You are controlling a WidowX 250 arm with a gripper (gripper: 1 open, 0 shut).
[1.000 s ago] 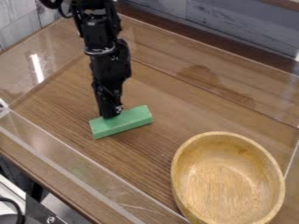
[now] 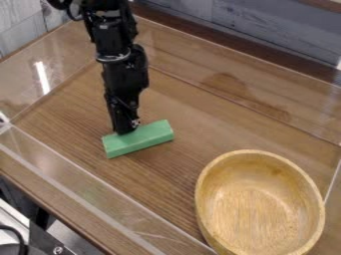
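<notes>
My black arm reaches down from the top left to a green rectangular block (image 2: 142,140) lying on the wooden table. The gripper (image 2: 126,127) is low at the block's upper left edge, close to it or touching. It looks shut, with no object visible between its fingers, though the dark fingertips are small and hard to make out.
A large empty cream bowl (image 2: 260,199) sits at the front right of the table (image 2: 226,100). The middle and back of the table are clear. Grey panels (image 2: 266,25) stand beyond the back edge, and dark cables lie at the lower left.
</notes>
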